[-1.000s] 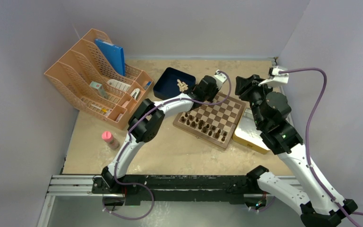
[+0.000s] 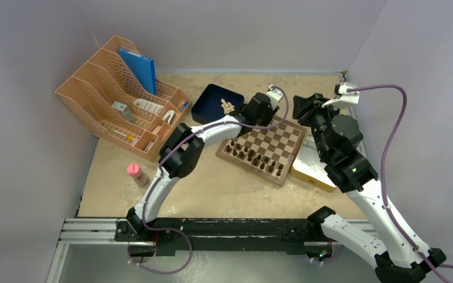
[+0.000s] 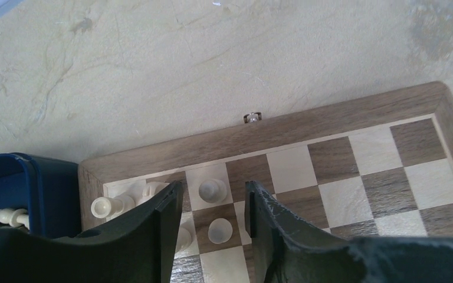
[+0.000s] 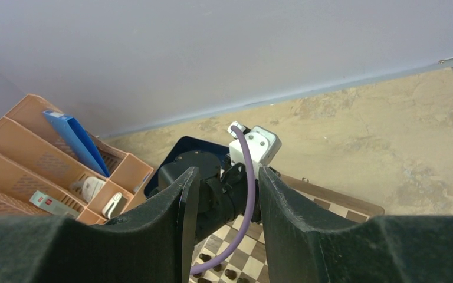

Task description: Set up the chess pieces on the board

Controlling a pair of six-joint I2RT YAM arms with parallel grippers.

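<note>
The chessboard (image 2: 282, 141) carries several dark pieces (image 2: 250, 153) along its near side. In the left wrist view, a white piece (image 3: 213, 190) stands upright on a light back-row square. My left gripper is open around it, fingers apart on both sides. Just below that is a white pawn (image 3: 220, 230). Toward the corner stand a white rook (image 3: 107, 206) and a knight (image 3: 154, 189), partly behind a finger. More white pieces lie in the blue bin (image 2: 206, 98). My right gripper hangs open and empty, right of the board.
A tan organizer (image 2: 110, 76) with a blue folder (image 2: 140, 70) stands at the left. A yellow-sided tin (image 2: 311, 177) sits right of the board. A pink-capped bottle (image 2: 136, 173) is at front left. The front table middle is clear.
The piece stays standing on its square. The right arm has barely shifted.
</note>
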